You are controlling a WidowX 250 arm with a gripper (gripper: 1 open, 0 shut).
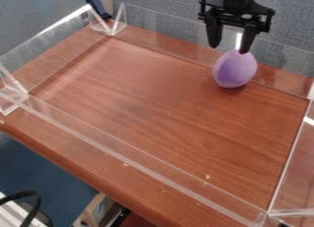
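A purple, egg-shaped object (233, 71) stands on the wooden table near the back right, with a pale upper part partly hidden behind my gripper. My black gripper (229, 42) hangs at the top of the view just over it, its two fingers apart, one to each side above the purple object, which sits below the fingertips.
Clear plastic walls ring the wooden table (147, 130), with corner brackets at left and bottom right. A dark blue item (95, 6) is beyond the back left corner. Cables and frame parts lie at the bottom left. The table's middle is clear.
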